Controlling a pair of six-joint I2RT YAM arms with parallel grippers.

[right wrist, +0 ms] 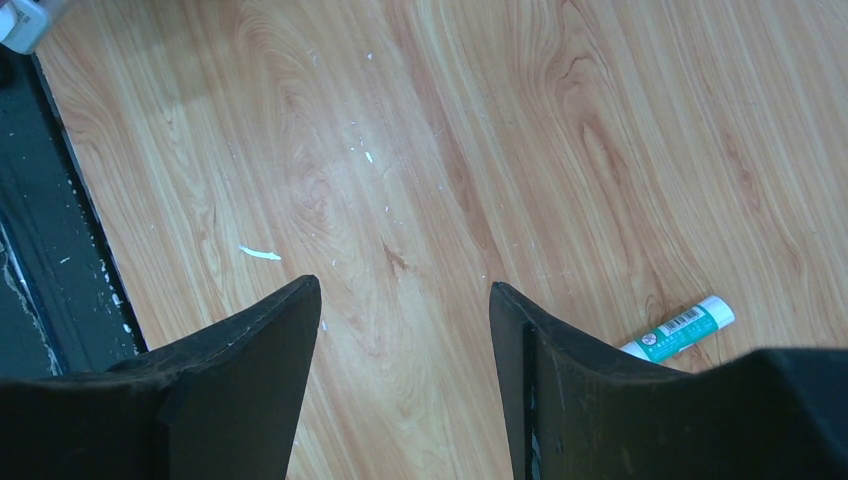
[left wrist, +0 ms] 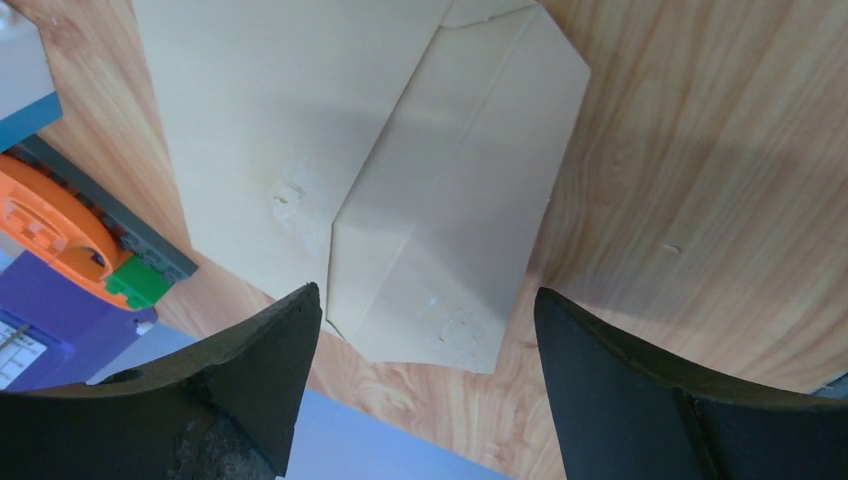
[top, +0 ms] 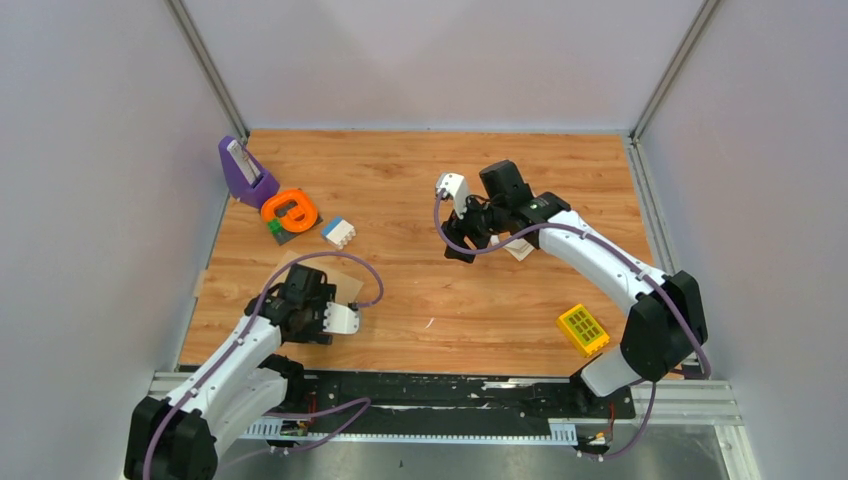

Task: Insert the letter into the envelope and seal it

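A tan paper envelope (top: pixel 342 284) lies on the wood at the left front, partly hidden under my left gripper (top: pixel 312 318). In the left wrist view the envelope (left wrist: pixel 250 140) shows a long folded flap (left wrist: pixel 450 200), and my left gripper stands part open just over the flap's end, holding nothing that shows. My right gripper (top: pixel 465 240) is open over the middle right of the table, above bare wood in its wrist view, with a glue stick (right wrist: pixel 680 328) beside its fingers. Some white paper (top: pixel 520 250) is partly hidden behind that gripper.
A purple holder (top: pixel 252 180), an orange ring piece (top: pixel 290 210) and a white-and-blue block (top: pixel 338 234) stand at the back left. A yellow block (top: pixel 582 330) lies front right. The table's (top: pixel 440 330) middle front is clear.
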